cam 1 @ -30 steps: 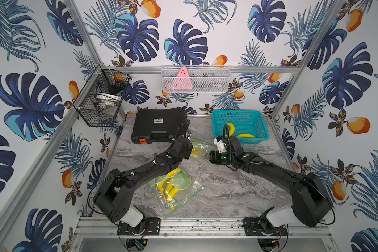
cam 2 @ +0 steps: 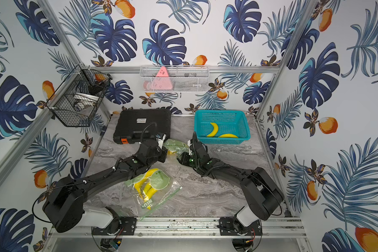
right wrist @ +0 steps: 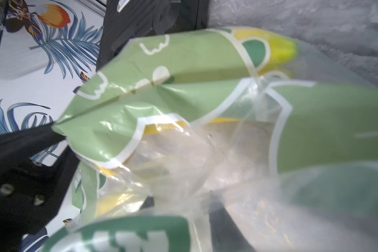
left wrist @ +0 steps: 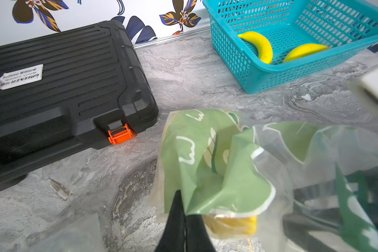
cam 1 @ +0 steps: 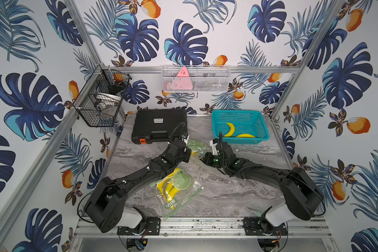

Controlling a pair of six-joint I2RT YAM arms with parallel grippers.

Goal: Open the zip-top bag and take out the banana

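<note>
A clear zip bag with green print (left wrist: 214, 168) hangs raised between my two grippers. My left gripper is shut on one corner of its plastic; the right wrist view shows that corner drawn to a point at the left fingers (right wrist: 33, 140). Inside, yellow banana shows at the far end (right wrist: 281, 48). Across from the left one, my right gripper has its fingers apart, seen dimly through the plastic. Whether they are inside the bag's mouth or outside it, I cannot tell.
Another bag with bananas (cam 1: 172, 187) lies flat at the front left. Two loose bananas sit in a teal basket (cam 1: 260, 113) at the back right. A black case (cam 1: 159, 119) occupies the back left. The table's right front is clear.
My right gripper has moved left, closer to the left gripper and the bag. The left arm has shifted slightly to the left. The bag on the table and the basket have not moved.
</note>
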